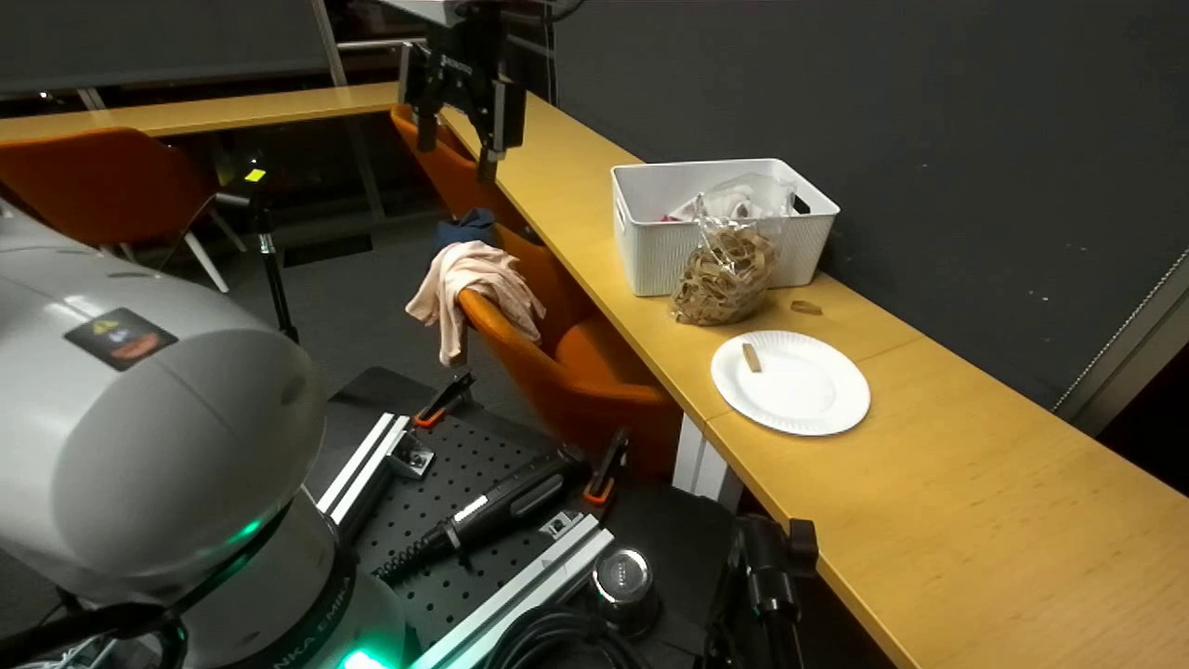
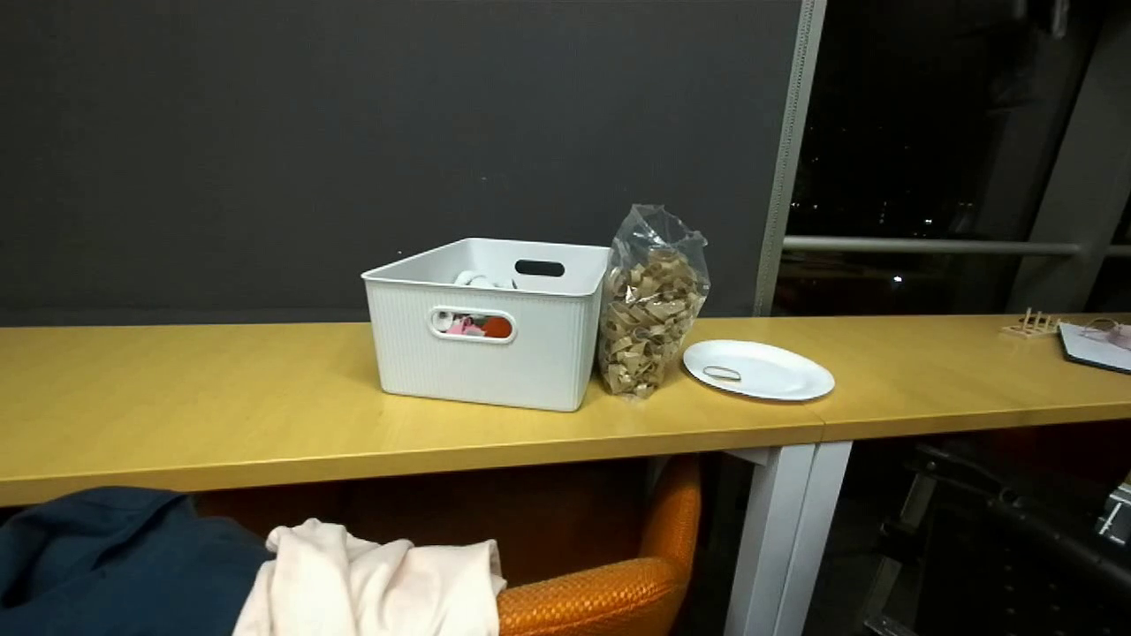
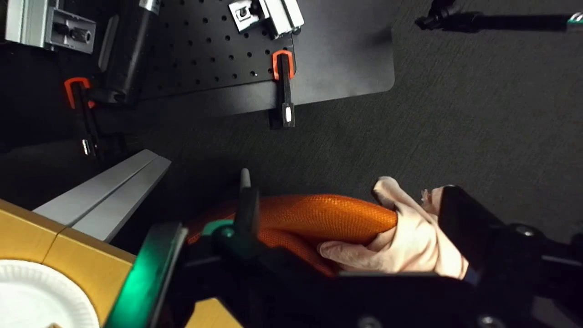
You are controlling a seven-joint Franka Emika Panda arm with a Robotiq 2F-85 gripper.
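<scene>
High above the chairs, left of the table in exterior view 1, my gripper (image 1: 460, 145) stands open, pointing down. In the wrist view its dark fingers (image 3: 145, 273) are wide apart, and I see nothing held between them. A white paper plate (image 1: 814, 390) lies on the table with one small tan band (image 1: 751, 357) on it. Beside the plate stands a clear bag of tan bands (image 2: 648, 318), leaning close to a white basket (image 2: 482, 360). Another tan band (image 1: 805, 308) lies on the tabletop near the bag.
An orange chair (image 1: 591, 368) draped with pink cloth (image 1: 479, 284) stands against the table's front edge. A black pegboard cart (image 1: 468, 479) carries clamps and rails. The tabletop (image 1: 1003, 502) is clear nearest the camera in exterior view 1.
</scene>
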